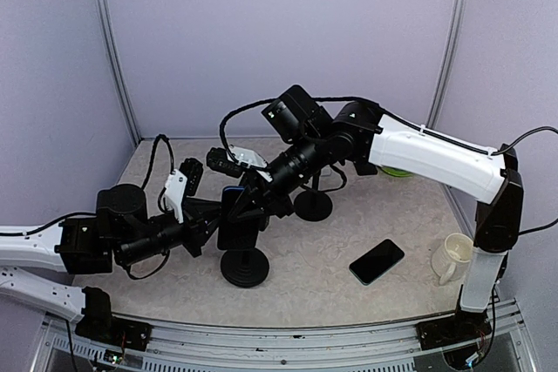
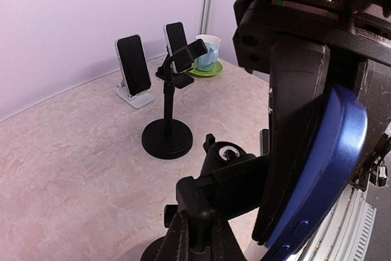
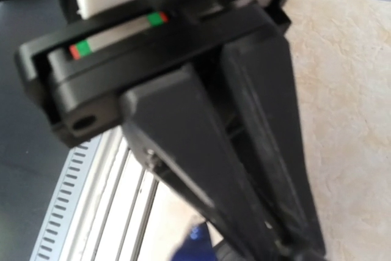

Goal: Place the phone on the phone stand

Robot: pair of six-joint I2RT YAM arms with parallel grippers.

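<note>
A black phone stand with a round base [image 1: 245, 267] stands at the front centre, with a blue-edged phone [image 2: 330, 157] upright at its head [image 1: 233, 235]. My left gripper is shut on the stand's black upper part, seen in the left wrist view. My right gripper [image 1: 255, 202] reaches over from the right and is shut at the phone and stand head; the right wrist view shows its dark fingers close up, with a bit of blue below, and exactly what lies between them is hard to tell.
A second black stand [image 2: 168, 140] and phones on holders [image 2: 133, 65] stand behind, near a cup on a green plate [image 2: 208, 53]. A loose phone [image 1: 377, 261] and white mug [image 1: 452, 259] lie to the right; table space at the back left is clear.
</note>
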